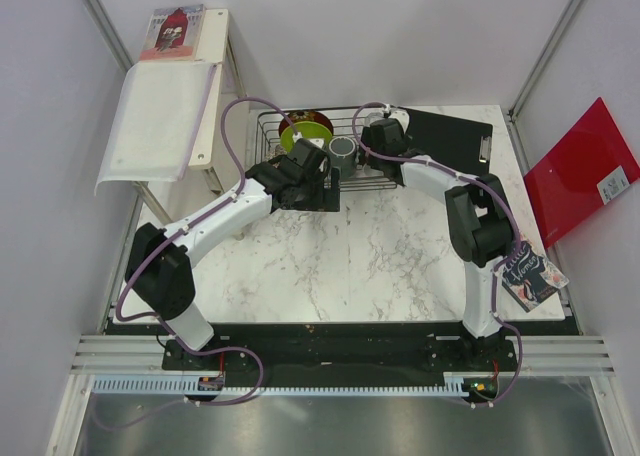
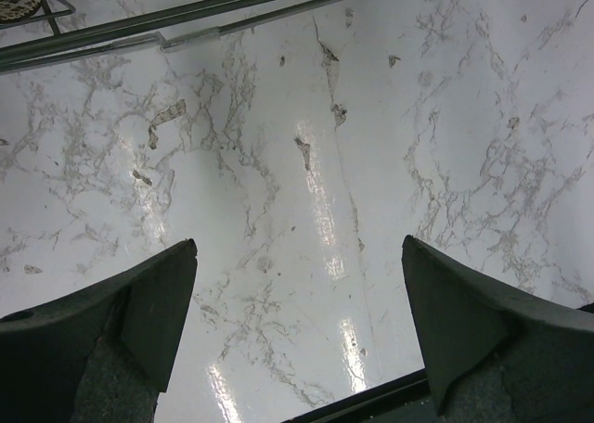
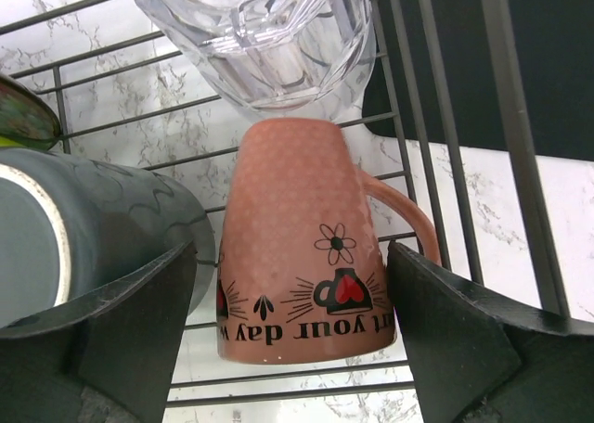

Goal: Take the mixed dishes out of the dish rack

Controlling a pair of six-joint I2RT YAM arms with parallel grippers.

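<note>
The dish rack point(image 1: 300, 110) stands at the back of the table. In the right wrist view a pink-brown mug point(image 3: 297, 200) with printed letters lies across the wires, its handle to the right. My right gripper is part open with a finger on each side of this mug; a small gap shows at the left finger, while the right one is close against it. A grey mug point(image 3: 121, 210) is just left, and a clear glass point(image 3: 269, 43) sits behind. The green plate point(image 1: 308, 133) stands in the rack's left part. My left gripper is open and empty over bare table.
A black board point(image 1: 445, 141) lies right of the rack. The white shelf point(image 1: 205, 116) rises at the left, and a booklet point(image 1: 533, 276) lies at the right edge. The marble table point(image 1: 370, 261) in front of the rack is clear.
</note>
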